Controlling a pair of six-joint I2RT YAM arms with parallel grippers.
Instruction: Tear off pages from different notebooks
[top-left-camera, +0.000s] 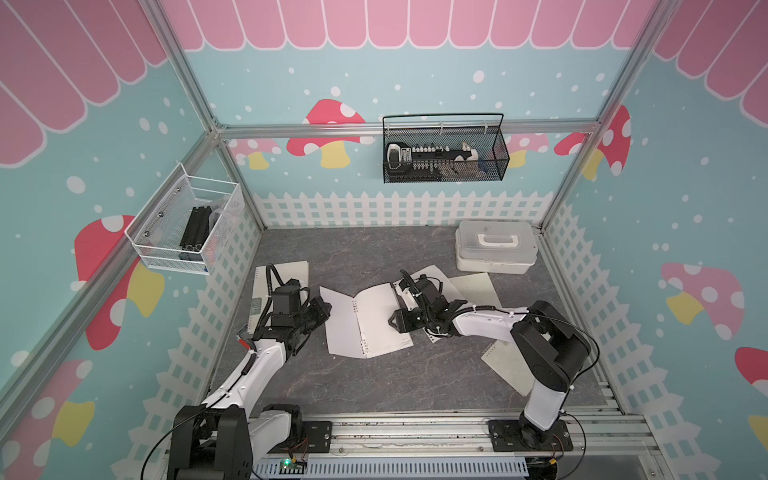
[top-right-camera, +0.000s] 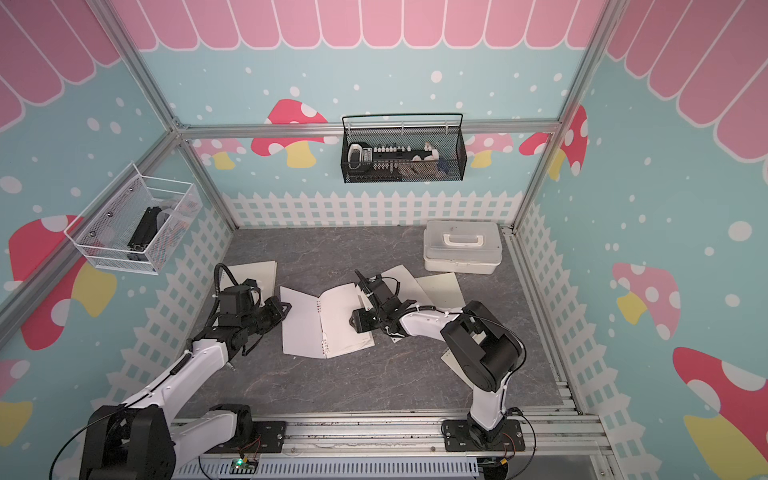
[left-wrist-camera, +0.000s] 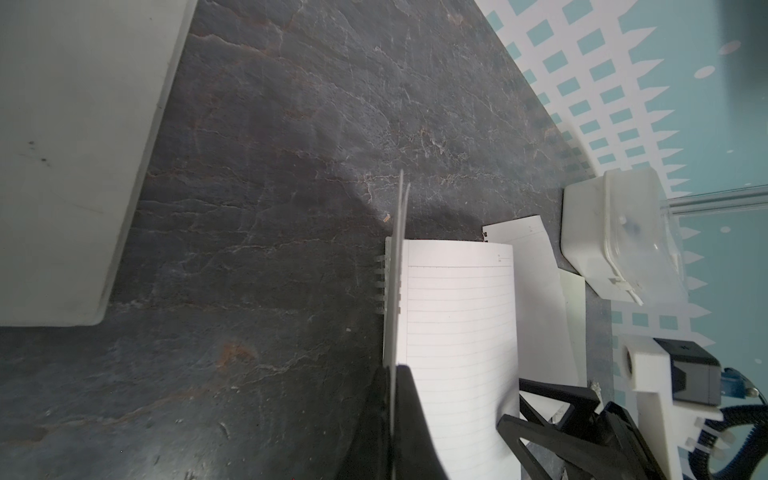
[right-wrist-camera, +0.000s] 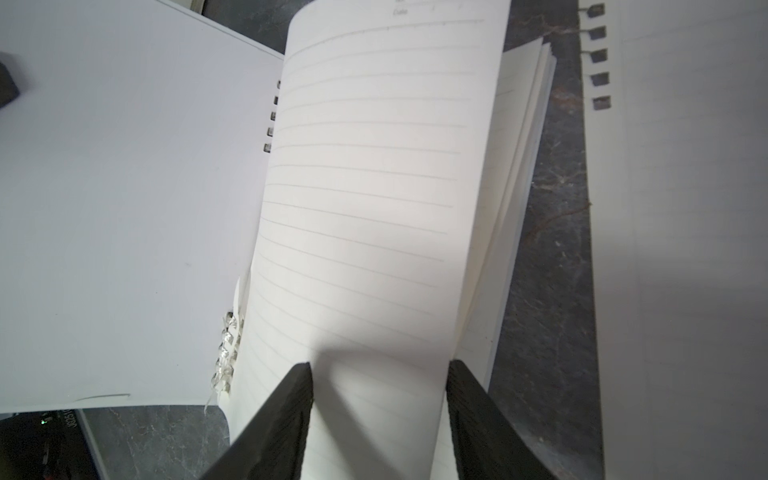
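An open spiral notebook (top-right-camera: 344, 316) lies mid-table, its plain cover (right-wrist-camera: 136, 200) to the left and ruled pages to the right. In the left wrist view my left gripper is shut at the cover's edge, which runs up between its fingers. My right gripper stands open over the right half, around a lifted, curved ruled page (right-wrist-camera: 360, 200) near that page's edge. Loose ruled sheets (right-wrist-camera: 680, 200) lie to the notebook's right.
A lidded plastic box (top-left-camera: 496, 245) sits at the back right. Another notebook (left-wrist-camera: 72, 160) lies at the left. Paper also lies under the right arm. Bare table shows in front and behind.
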